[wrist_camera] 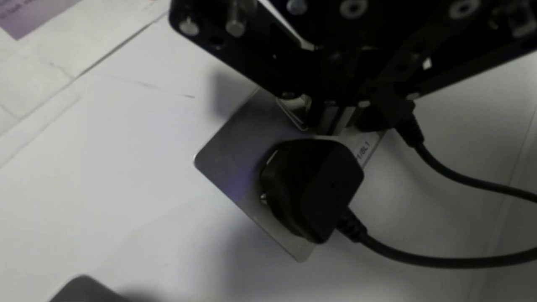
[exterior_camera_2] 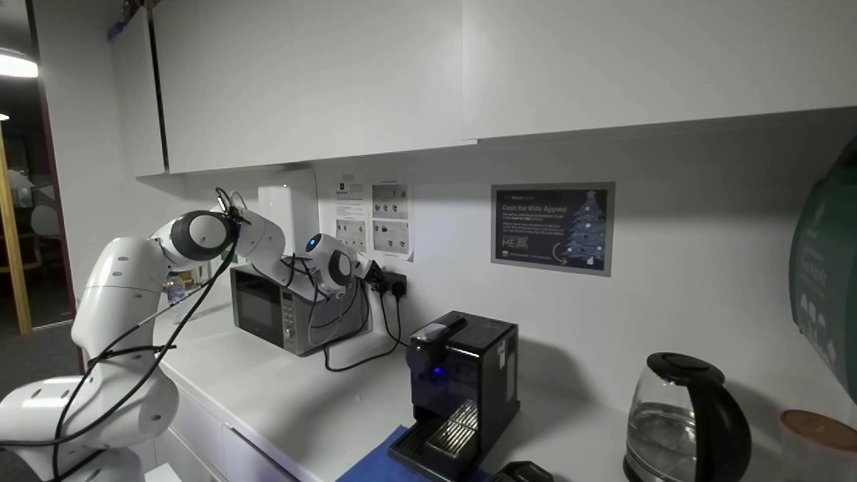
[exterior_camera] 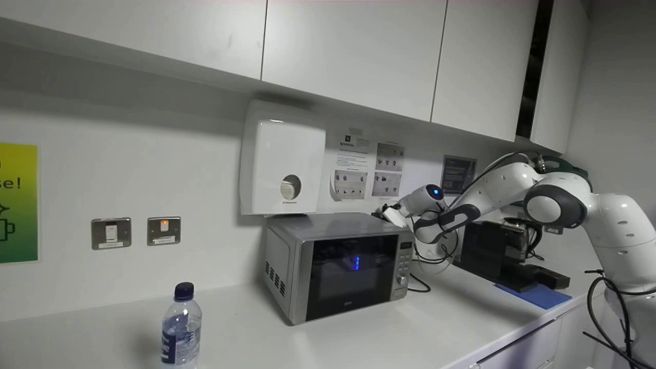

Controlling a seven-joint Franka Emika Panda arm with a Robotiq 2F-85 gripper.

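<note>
In the wrist view my gripper is shut, its fingertips up against or just in front of a metal wall socket plate (wrist_camera: 226,151); contact cannot be told. No object shows between the fingers. One black plug (wrist_camera: 314,186) sits in the plate just below the fingertips. A second plug is mostly hidden behind the gripper on the right, with its cable (wrist_camera: 453,176) trailing off. From exterior view 2, the gripper (exterior_camera_2: 377,277) reaches the sockets (exterior_camera_2: 395,282) on the wall just to the right of the microwave (exterior_camera_2: 301,317).
Beneath the arm stands the microwave (exterior_camera: 350,270), its cables loose on the counter behind. A coffee machine (exterior_camera_2: 474,377) on a blue mat (exterior_camera_2: 377,454) and a kettle (exterior_camera_2: 671,418) stand farther right. A bottle (exterior_camera: 181,326) is at left. Overhead, cabinets (exterior_camera: 350,55) limit height.
</note>
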